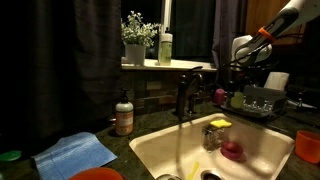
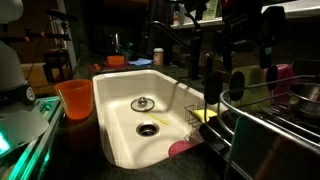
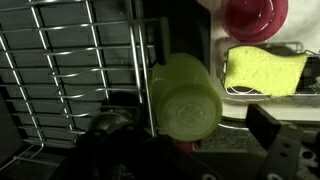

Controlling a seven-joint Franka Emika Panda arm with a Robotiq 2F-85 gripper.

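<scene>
A green cup (image 3: pixel 187 98) fills the middle of the wrist view, seen from above at the edge of the wire dish rack (image 3: pixel 98 45). My gripper is open over it, one dark finger on each side in that view; whether either touches the cup I cannot tell. From the opposite side, the green cup (image 2: pixel 240 82) shows partly behind the dark gripper (image 2: pixel 238 84). In exterior view 1 the green cup (image 1: pixel 237 100) is small beneath the arm, and the fingers there are too dark to make out.
The white sink (image 2: pixel 118 118) adjoins the rack and holds a reddish bowl (image 1: pixel 232 150). A yellow sponge (image 3: pixel 263 70) lies on a wire holder at its rim. A pink item (image 1: pixel 219 96) stands close to the green cup. The faucet (image 1: pixel 183 92) rises behind the sink.
</scene>
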